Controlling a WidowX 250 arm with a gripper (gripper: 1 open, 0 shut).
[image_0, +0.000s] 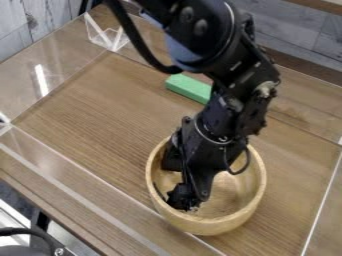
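My black gripper (185, 172) reaches down into a round, light wooden bowl (237, 213) in the lower middle of the view. Its fingers are inside the bowl at the left side and stand apart; whether anything lies between them is hard to see against the dark parts.
A green block (190, 88) lies on the wooden table (94, 130) behind the arm. A clear plastic object (107, 35) stands at the back left corner. The table's left part is clear, and a dark cable is at the lower left.
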